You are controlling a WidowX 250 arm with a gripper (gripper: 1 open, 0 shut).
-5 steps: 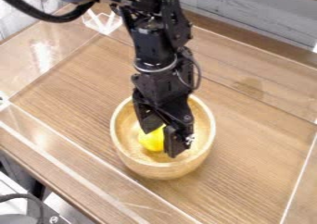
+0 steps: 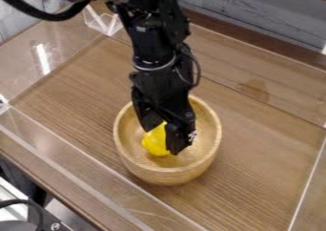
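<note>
A tan round bowl (image 2: 184, 169) sits on the wooden table, with a yellow object (image 2: 155, 141) inside it, partly hidden by the black robot gripper (image 2: 167, 132). The gripper reaches down from the top of the view into the bowl, over the yellow object. Its lower parts are dark and overlap, and whether it touches the object is hard to tell.
The wooden table (image 2: 254, 130) is clear to the right and to the left of the bowl. A pale wall runs along the back right. A clear plastic item lies at the back left, and dark cables show at the lower left.
The gripper has shifted slightly over the bowl. The bowl and yellow object stay in about the same place.
</note>
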